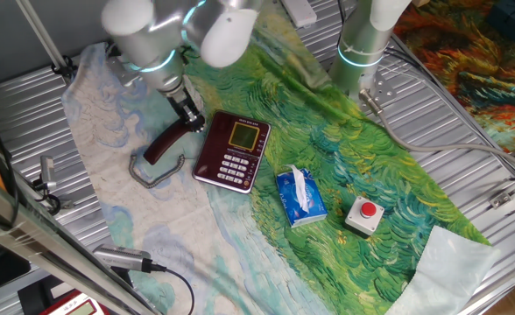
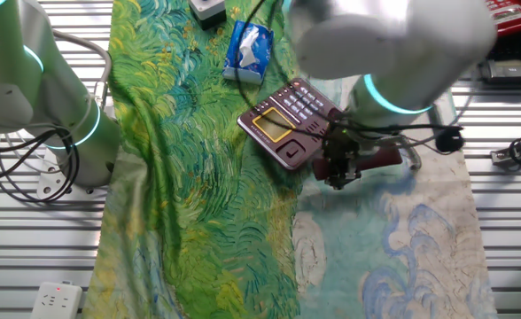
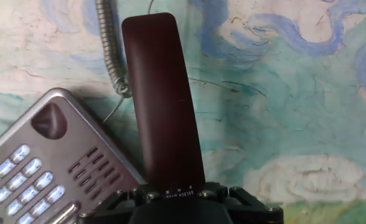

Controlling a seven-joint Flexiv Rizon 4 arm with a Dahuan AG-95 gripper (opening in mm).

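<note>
A dark red telephone handset [image 1: 168, 145] extends from my gripper [image 1: 194, 125], which is shut on one end of it. In the wrist view, the long handset [image 3: 162, 99] points away from the gripper, its near end between the fingers. Left of it in that view lies the phone base [image 3: 77, 140] with its keys and an empty earpiece hollow. Exterior view 2 has the arm covering part of the handset [image 2: 380, 159], beside the base [image 2: 278, 128]. A coiled grey cord [image 1: 163, 179] hangs near the handset's free end. How high the handset is above the cloth is hard to tell.
A blue tissue pack [image 1: 299, 199] and a red push button on a white box [image 1: 363, 216] lie beyond the phone base. A pale bag [image 1: 446, 271] rests at the cloth's corner. Bare cloth [image 1: 109, 144] spreads left of the handset.
</note>
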